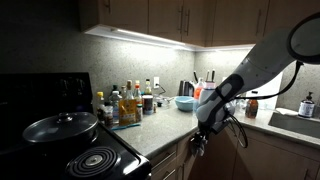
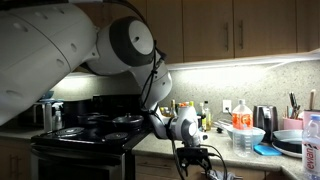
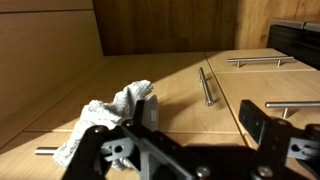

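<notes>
A white cloth (image 3: 112,118) hangs over a bar handle on a wooden front at the left of the wrist view. In exterior view 1 the cloth (image 1: 198,143) appears as a small pale patch below the counter edge, close to the hand. My gripper stands open, its dark fingers spread at the bottom of the wrist view. The left finger overlaps the cloth's lower part from this camera; whether they touch, I cannot tell. No object is visibly held between the fingers.
A metal handle (image 3: 206,87) stands on the wooden front ahead, with further drawer handles (image 3: 292,104) at the right. Above, the counter (image 1: 165,128) carries several bottles (image 1: 128,108) and a blue bowl (image 1: 185,103). A pan (image 1: 60,127) sits on the stove to the left.
</notes>
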